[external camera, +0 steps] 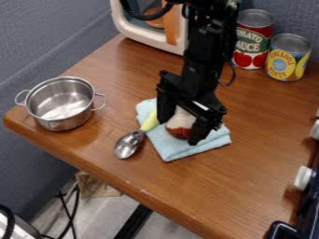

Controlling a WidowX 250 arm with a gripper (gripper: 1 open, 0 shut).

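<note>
My black gripper (pixel 187 110) reaches down over a light blue cloth (pixel 200 147) in the middle of the table. Under and between its fingers is a white and red-brown round item (pixel 181 126); whether it is gripped I cannot tell. A metal spoon (pixel 130 144) with a yellow handle lies across the cloth's left edge.
A steel pot (pixel 60 103) sits at the left. At the back stand a toy oven (pixel 157 28), a tomato can (pixel 251 42) and a yellow can (pixel 288 58). A dark appliance (pixel 294 205) lines the right edge. The front of the table (pixel 225 187) is clear.
</note>
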